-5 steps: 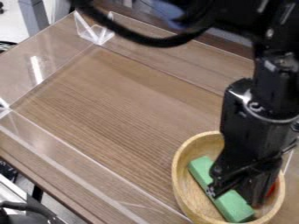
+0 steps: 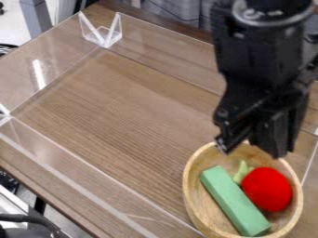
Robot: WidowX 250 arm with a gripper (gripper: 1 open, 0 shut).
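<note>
A wooden bowl sits at the lower right of the table. In it lie a green block, a red round object and a small pale green item partly behind them. My black gripper is above the bowl, at the upper right of the view and cut off by the frame's top. Its fingers are dark and blurred together; nothing shows held between them, and whether the gripper is open or shut is hard to make out.
The wooden table is clear on the left and centre. A clear plastic piece stands at the back left. Cables hang beyond the table's lower-left edge.
My gripper has risen out of the bowl, uncovering the red object and more of the green block. The dark cable at the top has left the view.
</note>
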